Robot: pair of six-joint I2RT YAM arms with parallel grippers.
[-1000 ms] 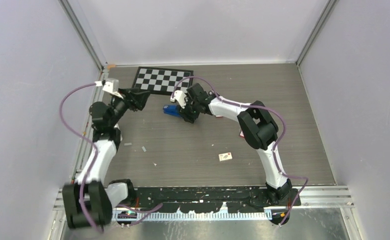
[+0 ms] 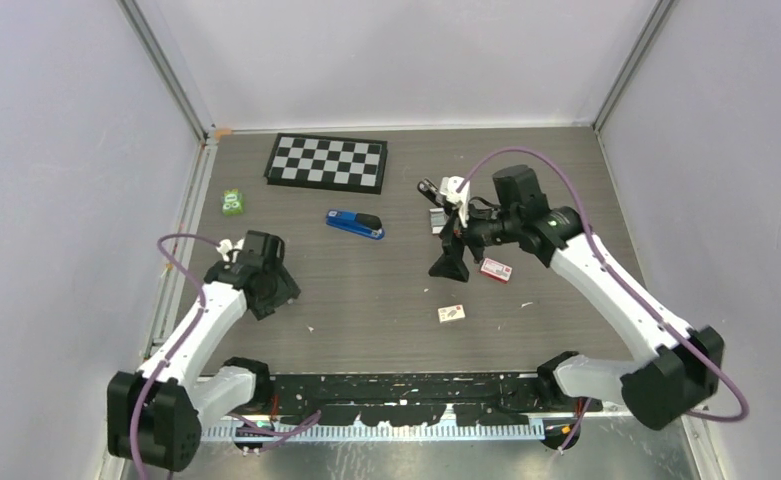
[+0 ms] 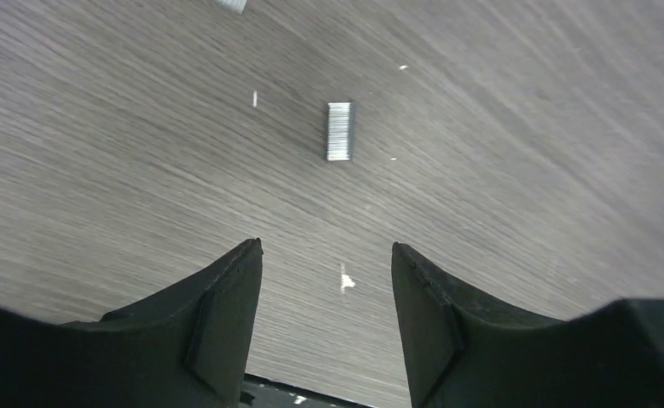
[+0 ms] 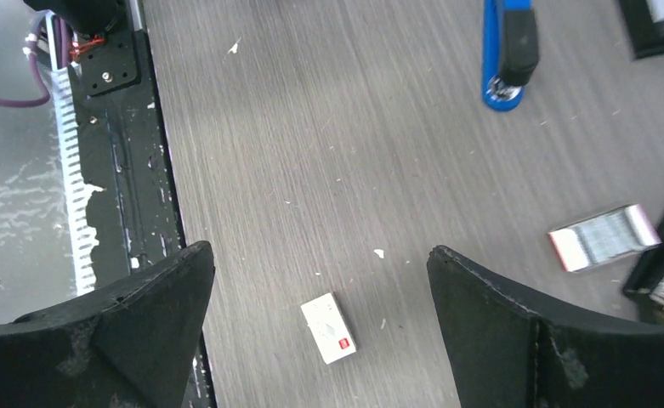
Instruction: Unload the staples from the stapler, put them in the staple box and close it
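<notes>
The blue and black stapler (image 2: 355, 224) lies on the table below the chessboard; its end also shows at the top of the right wrist view (image 4: 503, 55). In the left wrist view, a short grey staple strip (image 3: 340, 132) rests on the table ahead of my left gripper. Part of a second strip (image 3: 233, 4) is cut off by that view's top edge. The left fingers stand apart with only bare table visible between them. My right gripper is open and empty, over the table to the right of the stapler.
A chessboard (image 2: 327, 163) lies at the back and a green item (image 2: 232, 202) at the left edge. A red and white box (image 2: 496, 270) and a pale box (image 2: 451, 313) lie right of centre. Another small box (image 2: 437, 220) is partly behind the right arm. The table's middle is clear.
My right gripper was at the stapler and has moved off to the right, uncovering it. My left gripper has come down toward the front, over where the two strips showed.
</notes>
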